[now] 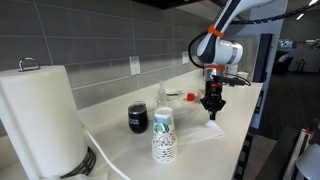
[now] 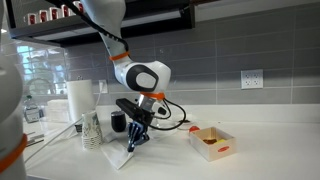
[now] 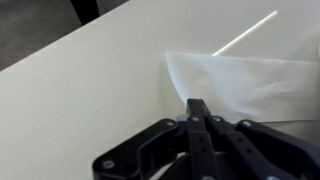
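Observation:
A thin white sheet [image 3: 240, 85], cloth or paper, lies at the fingertips of my gripper in the wrist view. Its left edge curves in toward the tips, which are closed together. From the front side, the sheet [image 2: 117, 156] hangs down from beside the gripper [image 2: 131, 149] toward the white table. In the other exterior view the gripper [image 1: 212, 120] points downward, with a bright part of the sheet [image 1: 213, 128] just under it. The pinched edge itself is too small to see clearly.
Stacked cups [image 1: 164, 138], a dark tumbler [image 1: 138, 118] and a paper towel roll [image 1: 42, 120] stand along the left side. An open box [image 2: 211, 143] sits to the right in exterior view 2. Bare table [image 2: 270, 160] extends beyond it.

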